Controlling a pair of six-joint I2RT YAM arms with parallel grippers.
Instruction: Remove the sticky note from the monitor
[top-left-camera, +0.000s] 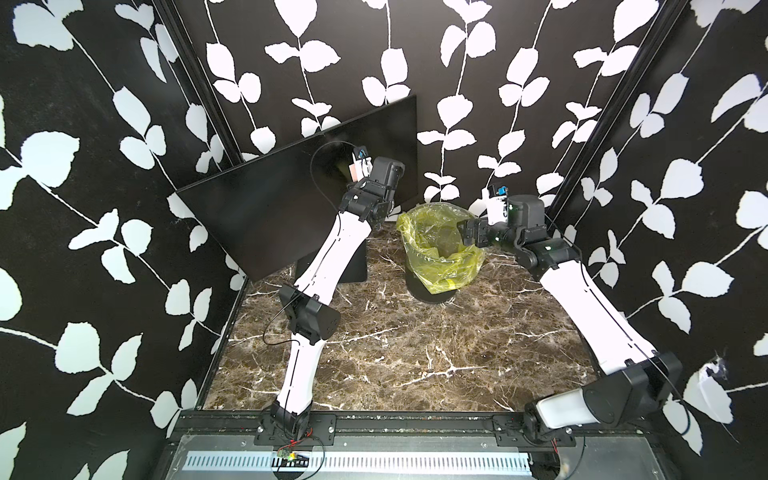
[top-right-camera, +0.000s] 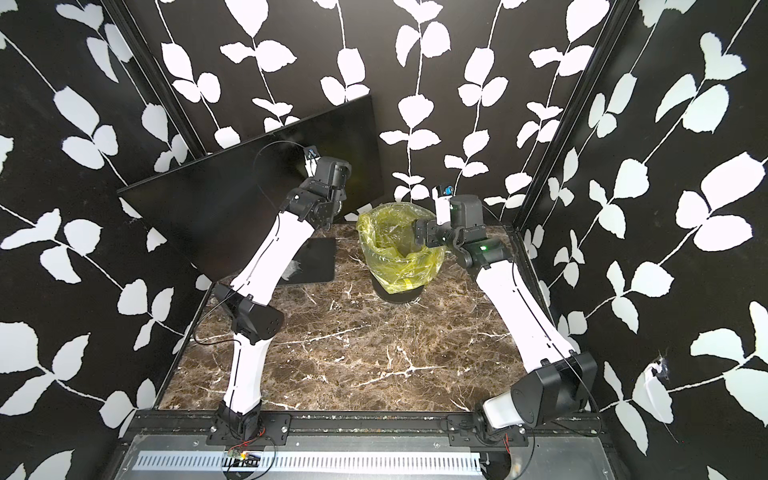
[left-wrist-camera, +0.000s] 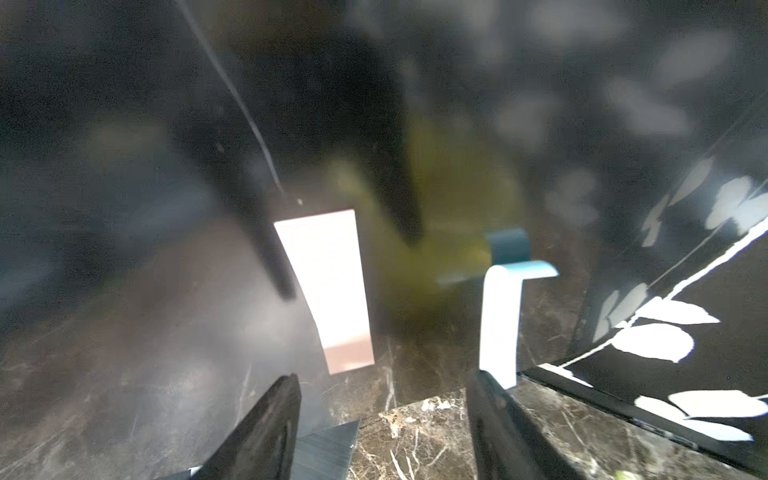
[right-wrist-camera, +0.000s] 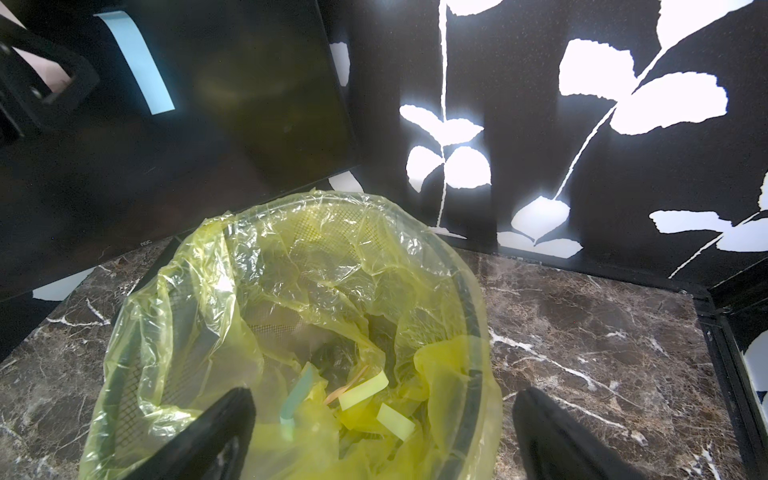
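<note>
Two sticky notes are stuck on the black monitor (top-left-camera: 240, 212). In the left wrist view, a white-pink note (left-wrist-camera: 325, 284) sits left of centre and a white-blue note (left-wrist-camera: 500, 320) with a curled top stands right of it. My left gripper is open before the screen, apart from both notes, its body largely hiding them in the top views. My right gripper is open over the bin (top-right-camera: 396, 268) lined with a yellow bag; several small paper strips lie inside it.
The bin stands on the marble table (top-left-camera: 416, 352) right of the monitor's stand (top-right-camera: 308, 264). The front middle of the table is clear. Patterned panels close in the back and both sides.
</note>
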